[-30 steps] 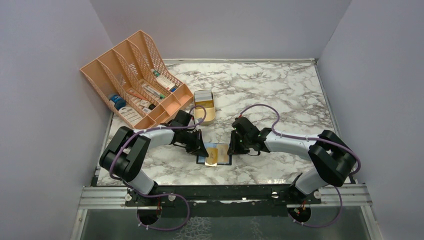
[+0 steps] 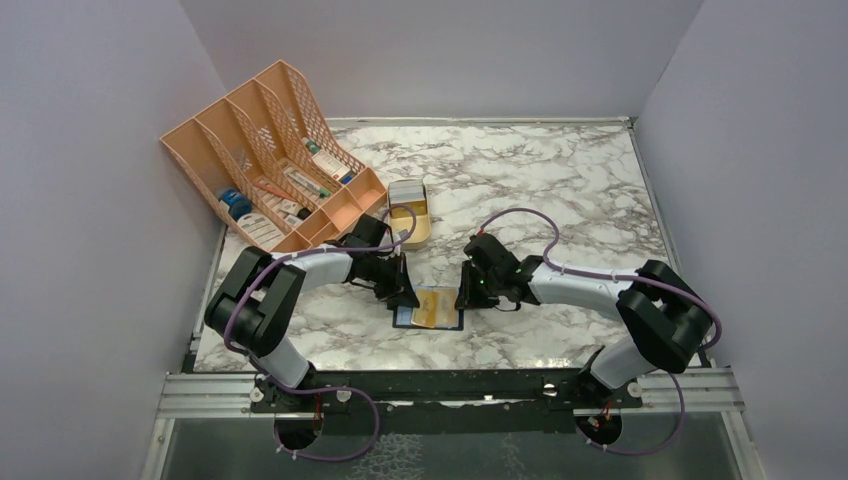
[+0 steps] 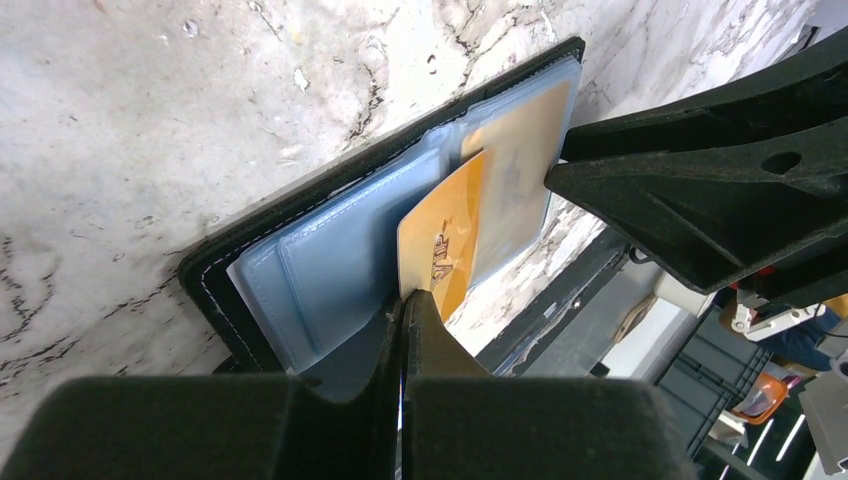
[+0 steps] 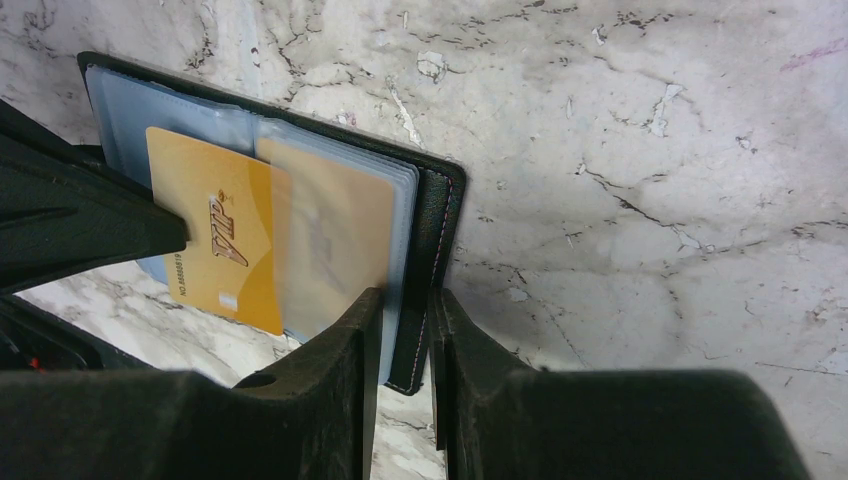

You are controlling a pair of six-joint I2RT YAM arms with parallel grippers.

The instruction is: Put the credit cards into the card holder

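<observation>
The card holder (image 2: pixel 403 318) lies open on the marble table, black cover with clear blue sleeves (image 3: pixel 340 250). A gold VIP card (image 4: pixel 205 240) sits over its middle, angled into the sleeves. My left gripper is shut at the card's lower edge; whether it pinches the card is hard to see. My right gripper is at the holder's right end, fingertips slightly apart at the sleeve and cover edge, the holder's right edge between them.
A card box (image 2: pixel 420 230) with cards stands behind the holder. A peach divided organiser (image 2: pixel 340 215) with tubes fills the back left. The back right of the table is clear.
My left gripper and arm have shifted slightly right and up in the top view, and the gold card has moved with them, now less exposed. The right arm looks unchanged.
</observation>
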